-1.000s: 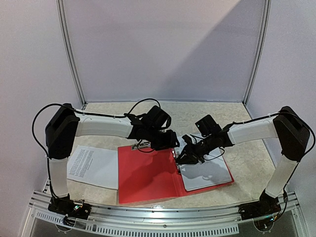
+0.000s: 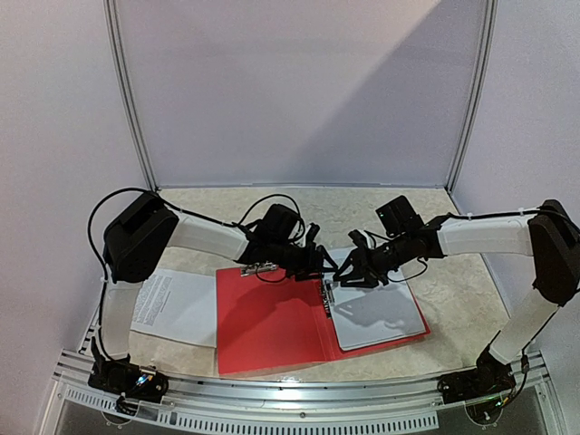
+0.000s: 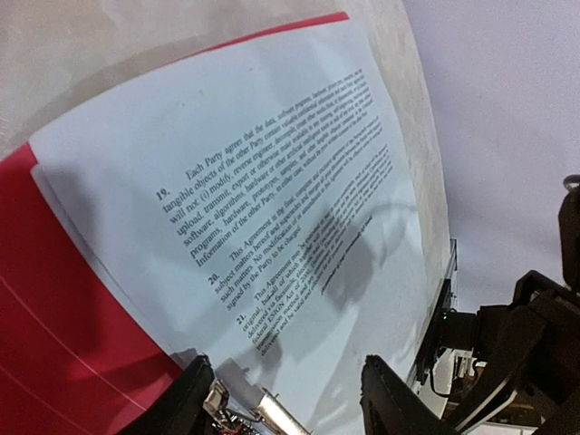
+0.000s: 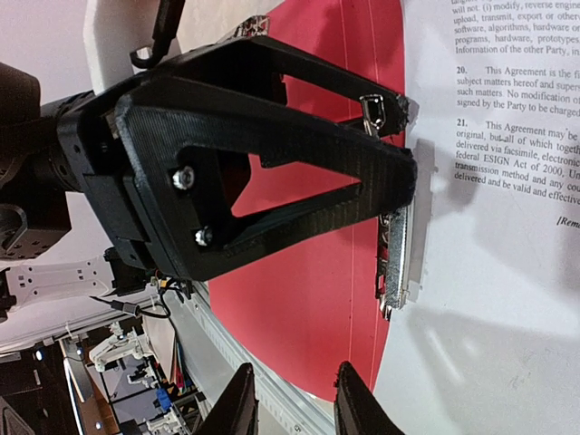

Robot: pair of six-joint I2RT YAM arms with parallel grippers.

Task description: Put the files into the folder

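The red folder (image 2: 267, 331) lies open mid-table, printed papers (image 2: 376, 317) on its right half. A metal clip (image 4: 395, 263) runs along their inner edge at the spine. My left gripper (image 2: 317, 263) is over the spine's upper end, open, its fingertips at either side in the left wrist view (image 3: 281, 399), above papers and clip. My right gripper (image 2: 349, 272) is just right of it above the papers; in the right wrist view its fingertips (image 4: 294, 394) stand part open, and the left gripper's fingers (image 4: 299, 154) cross above the clip.
A loose printed sheet (image 2: 172, 308) lies left of the folder. A second clip (image 2: 258, 269) is at the folder's upper left. Bare table shows behind and right of the folder. Walls enclose the back and sides.
My left arm has shifted slightly right. My right gripper has moved to the right and a little up from the spine. The folder and papers look unchanged.
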